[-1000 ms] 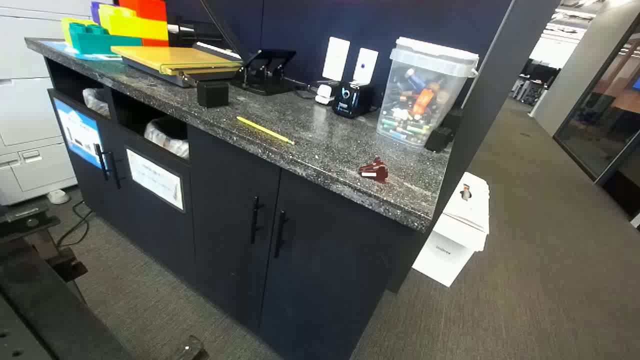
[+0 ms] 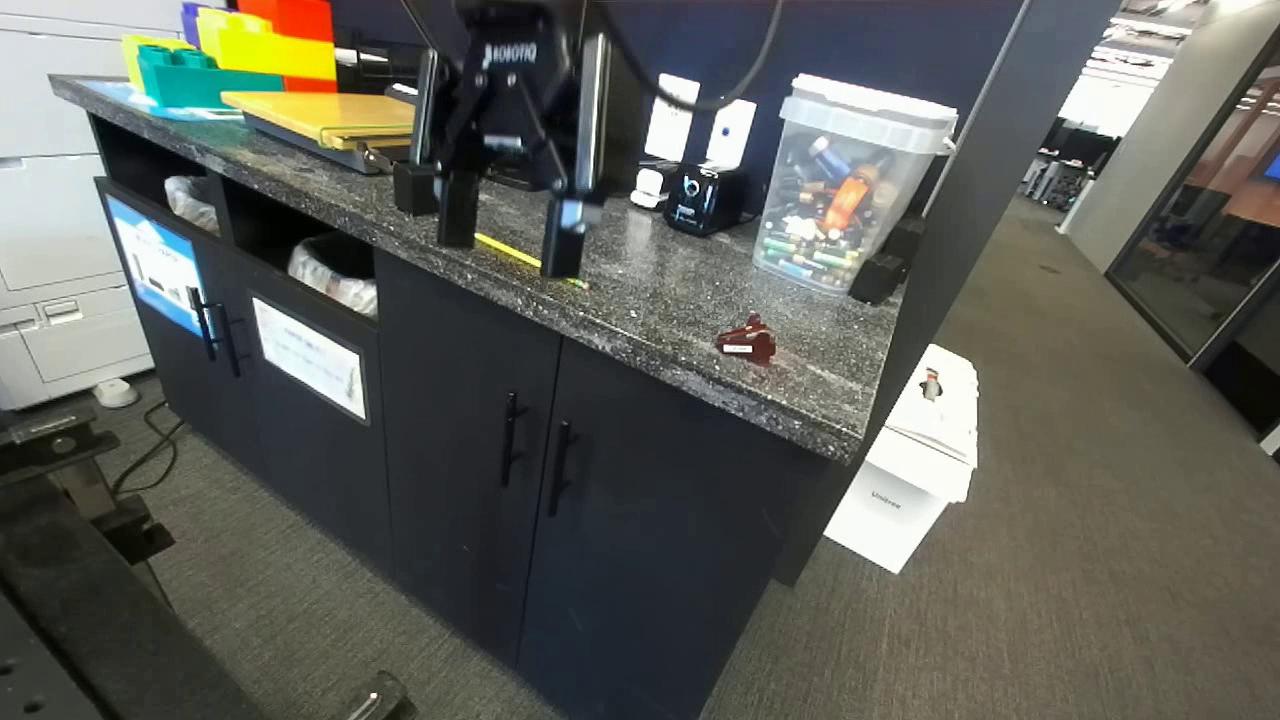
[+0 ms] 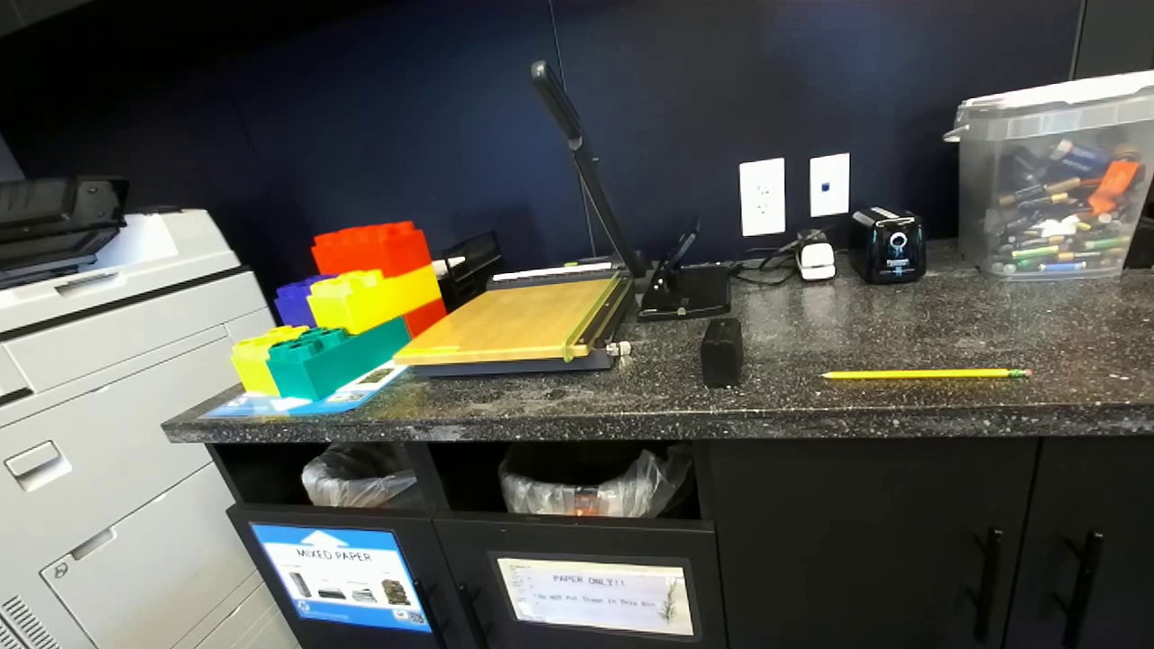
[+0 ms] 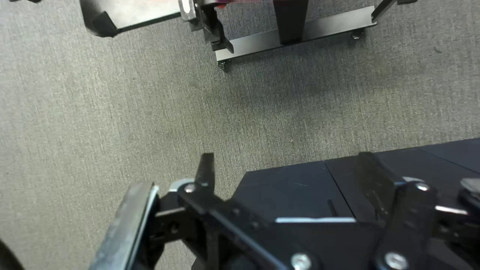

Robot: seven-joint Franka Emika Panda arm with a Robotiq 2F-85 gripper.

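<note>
In exterior view 1 my gripper hangs in front of the counter with its fingers apart and nothing between them. Its fingers cover part of the yellow pencil in that picture. The whole pencil shows in exterior view 2, lying flat near the counter's front edge, its eraser end to the right. No gripper appears there. In the wrist view the gripper is open, over carpet and dark cabinet doors. A dark red staple remover rests on the counter near its right end.
A small black block stands left of the pencil, beside the paper cutter. Toward the wall are a pencil sharpener and a clear tub of batteries. Big toy bricks occupy the left end. Bare counter surrounds the pencil.
My gripper has come into exterior view 1 from above, now covering part of the pencil and the stand behind it. The objects on the counter have not moved.
</note>
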